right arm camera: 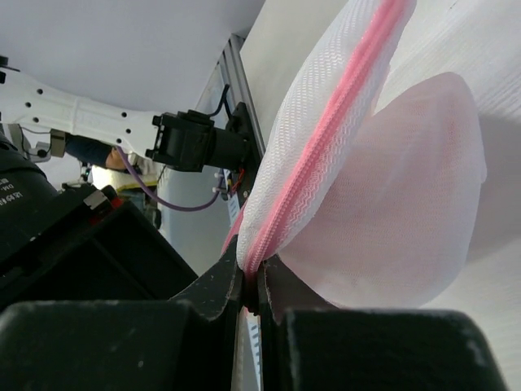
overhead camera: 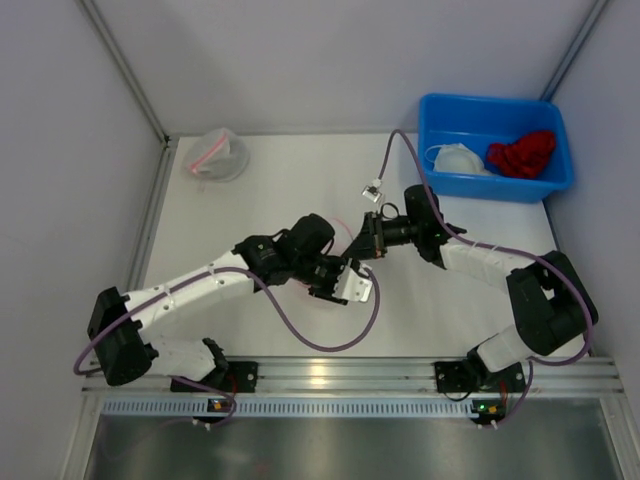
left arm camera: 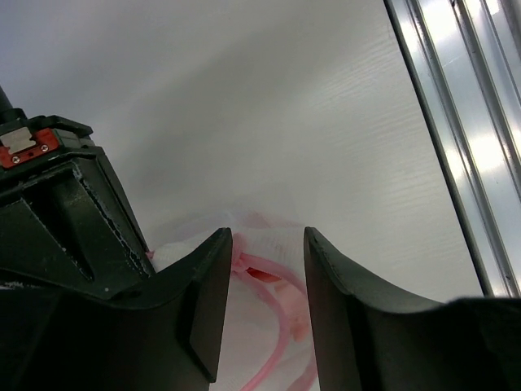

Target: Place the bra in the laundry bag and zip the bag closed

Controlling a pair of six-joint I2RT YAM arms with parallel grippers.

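A pale mesh laundry bag with a pink zip stands lifted at the table's middle, mostly hidden by both arms from above. My right gripper is shut on the bag's zipped edge. My left gripper hangs open just over the bag, beside the right gripper, with pink zip tape visible between and below its fingers. Whether the bra is inside cannot be told.
A blue bin with red cloth and white fabric is at the back right. A second folded bag lies back left. The metal rail runs along the front edge.
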